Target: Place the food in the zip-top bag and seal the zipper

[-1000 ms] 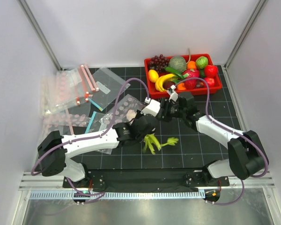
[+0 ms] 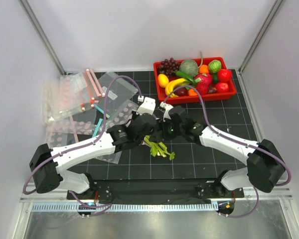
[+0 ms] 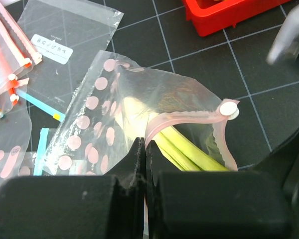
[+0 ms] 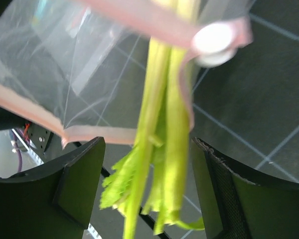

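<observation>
A clear zip bag [image 3: 159,89] with pink dots and a pink zipper [image 3: 184,117] lies partly open in the left wrist view. My left gripper is shut on its zipper edge. Celery [image 3: 189,149] sits with its pale base inside the bag. Its leafy end [image 4: 124,184] sticks out past the bag's mouth, between the fingers of my right gripper. Those fingers stand wide apart and do not close on the stalks. The white zipper slider [image 4: 214,39] is at the bag's corner, ahead of the right gripper. From above, both grippers hide most of the bag.
A red bin [image 2: 209,99] of fruit and vegetables stands at the back right. Several spare zip bags [image 2: 72,99] and a bag with a label [image 2: 115,89] lie on the left. Dark gridded mat [image 2: 214,154] is clear at the front right.
The left gripper has moved left with the bag edge, and the right gripper has come left and down toward the leafy end.
</observation>
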